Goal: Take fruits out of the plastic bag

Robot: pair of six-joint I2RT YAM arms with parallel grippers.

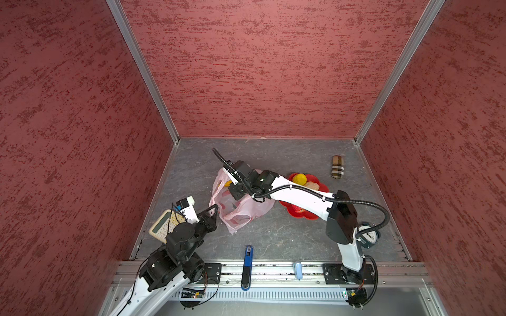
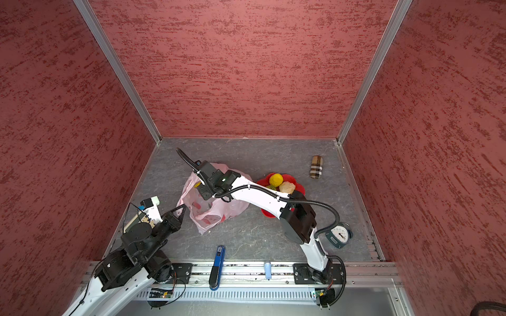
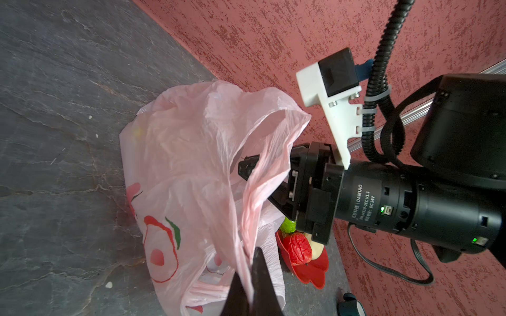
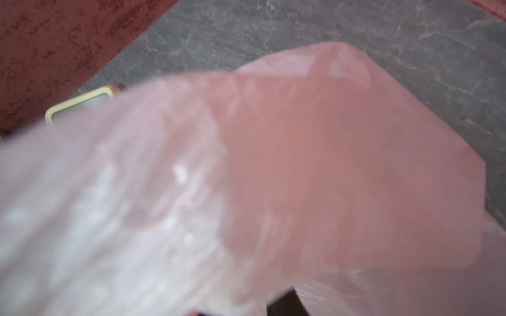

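Observation:
The pink plastic bag [image 1: 247, 213] lies open on the table, with a yellow fruit [image 1: 228, 183] partly visible inside. My right gripper [image 1: 232, 187] reaches into the bag's opening; whether anything is between its fingers is hidden by pink plastic, which blurs most of the right wrist view. My left gripper is shut at the bag's near-left edge, with a pink strand of it at its fingertips. A red flower-shaped tray [image 2: 268, 212] holds several fruits, partly covered by the right arm.
A calculator [image 1: 158, 229] lies at left, a plaid object [image 1: 337, 166] at back right, a clock-like dial [image 1: 367, 237] at front right, and a blue tool [image 1: 247, 263] on the front edge. The back of the table is mostly clear.

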